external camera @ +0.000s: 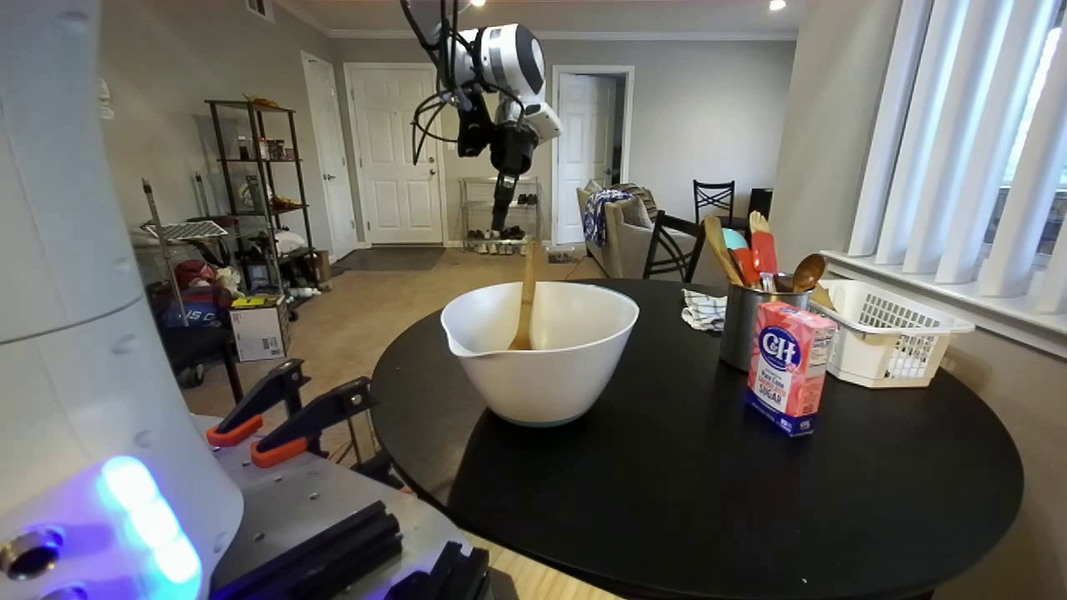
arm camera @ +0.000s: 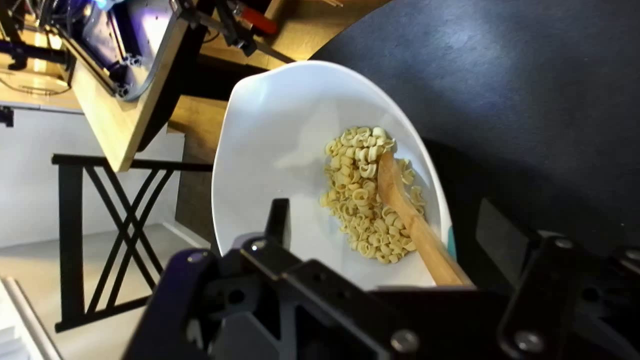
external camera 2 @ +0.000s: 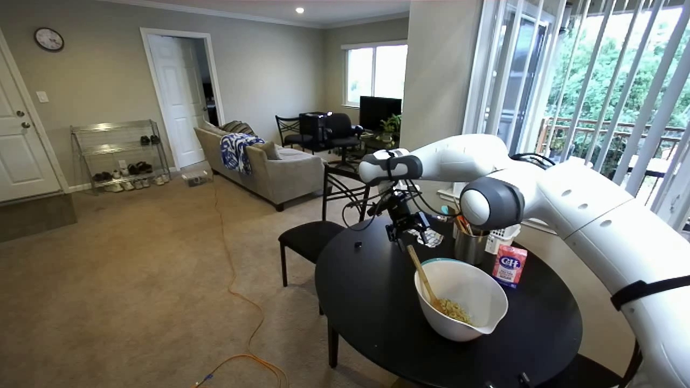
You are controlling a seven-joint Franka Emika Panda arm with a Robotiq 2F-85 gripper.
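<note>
A large white mixing bowl [external camera: 540,375] with a pouring lip stands on the black round table [external camera: 660,500]. Small shell-like pasta [arm camera: 354,204] is heaped inside against one side. A wooden spoon [arm camera: 420,231] rests in the pasta and leans on the rim, its handle [external camera 2: 419,268] rising above the bowl. My gripper is open, its two fingers wide apart and nothing held between them. In the wrist view the spoon's handle runs between the fingers, further down. From the second exterior view, the gripper [external camera 2: 408,236] hangs just above and behind the handle's upper end.
Right of the bowl stand a pink sugar box [external camera: 790,368], a metal holder [external camera: 742,335] full of utensils and a white basket [external camera: 885,350]. A checked cloth [external camera: 703,311] lies behind them. The table's front is bare.
</note>
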